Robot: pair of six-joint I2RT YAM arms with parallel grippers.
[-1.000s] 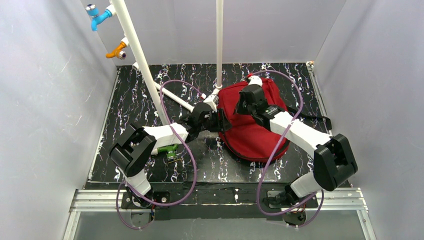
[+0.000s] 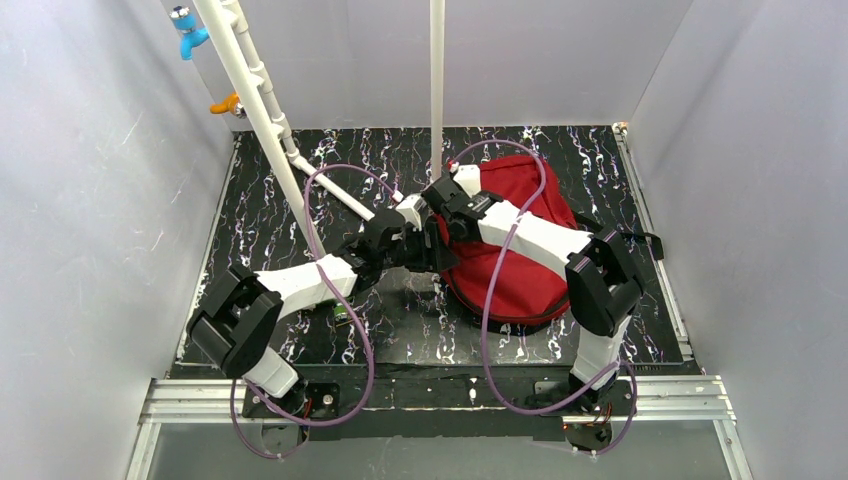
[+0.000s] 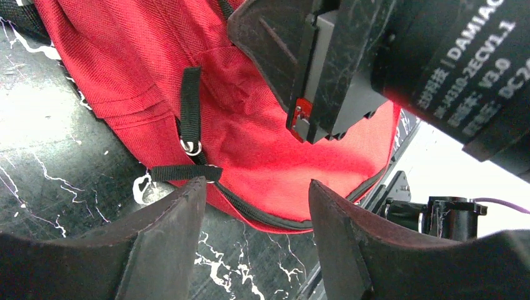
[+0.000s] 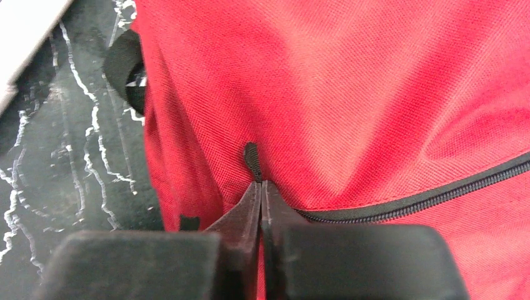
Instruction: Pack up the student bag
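Observation:
The red bag (image 2: pixel 520 285) lies on the right half of the dark marbled table, a black zipper round its edge. Over its left edge my left gripper (image 2: pixel 430 250) hangs with its fingers apart; in the left wrist view black pull straps (image 3: pixel 190 109) with metal rings lie below it, and the body of my right gripper fills the upper right. My right gripper is low on the bag, fingertips close together at a small black zipper pull (image 4: pixel 252 159); whether the pull is pinched between them I cannot tell.
White pipes (image 2: pixel 340 190) with blue and orange taps stand on the left and back. A green object (image 2: pixel 340 312) lies partly under my left arm. A black strap (image 2: pixel 640 240) reaches past the bag's right side.
My right gripper has moved left along the bag, toward my left gripper. The left arm has shifted slightly left.

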